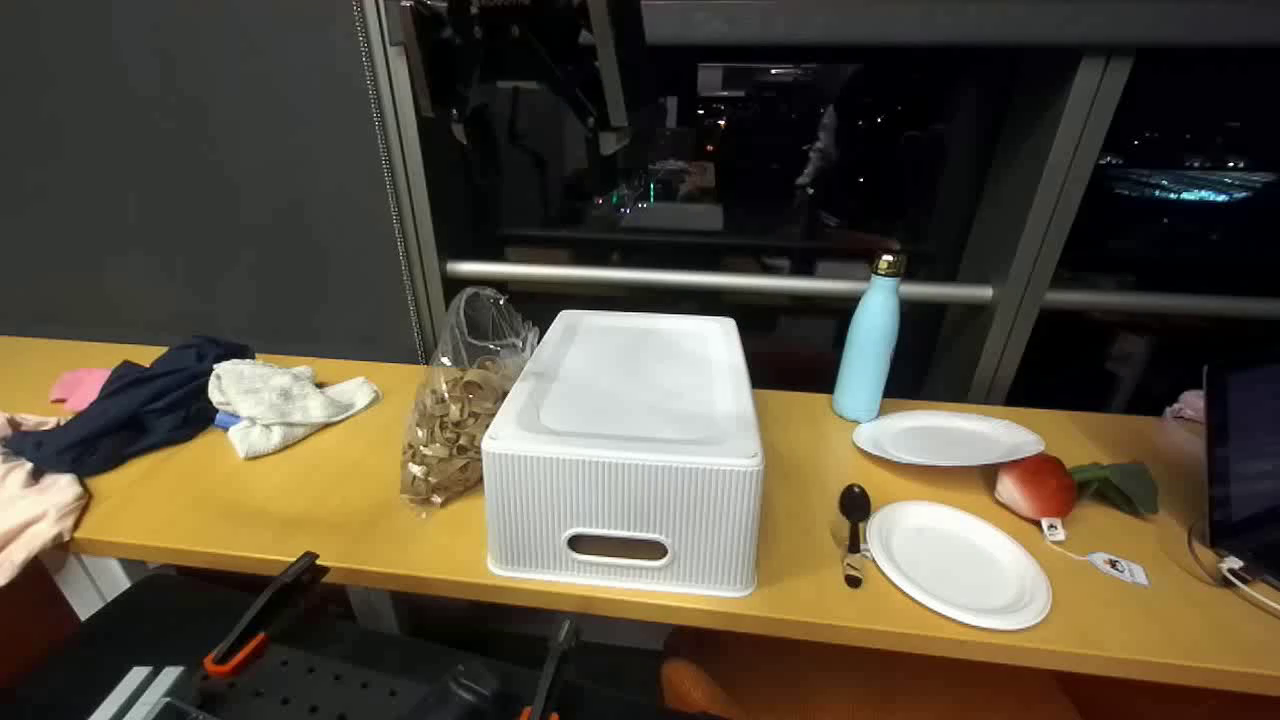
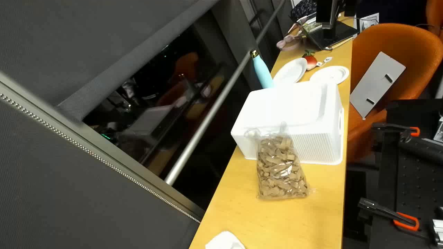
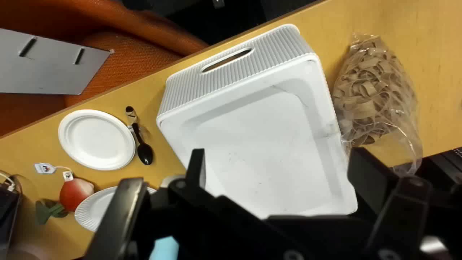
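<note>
High above the table, in front of the dark window, my gripper (image 1: 536, 132) hangs open with nothing between its fingers. In the wrist view the two black fingers (image 3: 197, 167) stand wide apart over a white ribbed box (image 3: 264, 147), which lies well below them. The box (image 1: 624, 516) has a flat recessed top, bare of objects, and an oval handle slot in its front. Against its left side leans a clear bag of brown paper strips (image 1: 456, 432). A light blue bottle (image 1: 870, 348) with a gold cap stands upright to the right of the box.
Right of the box lie two white plates (image 1: 960, 564), a black spoon (image 1: 853, 504) and a red plush vegetable (image 1: 1038, 486) with green leaves. At the left are a white cloth (image 1: 282, 402) and a navy cloth (image 1: 156, 408). Bare table shows between cloths and bag.
</note>
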